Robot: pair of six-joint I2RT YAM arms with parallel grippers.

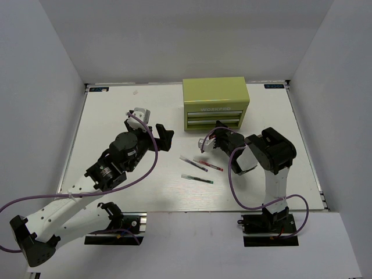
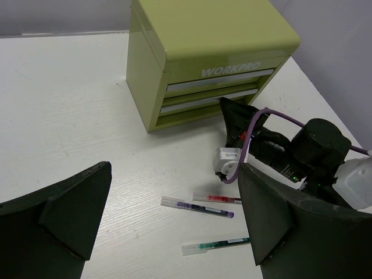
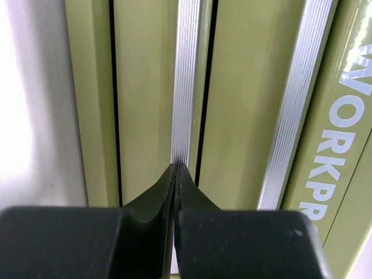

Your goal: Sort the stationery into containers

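The green WORKPRO drawer box stands at the back, both of its drawers closed. In the right wrist view my right gripper is shut, its fingertips meeting with nothing between them. The silver lower drawer handle runs behind those tips, outside the fingers. Three capped pens lie on the table: a purple one, a red one and a green one. Over the table's left half, my left gripper is open and empty; its wide-apart fingers frame the left wrist view.
Above the lower handle is the upper drawer handle. The right arm reaches in from the right, close to the red pen. Bare white table extends left of the box.
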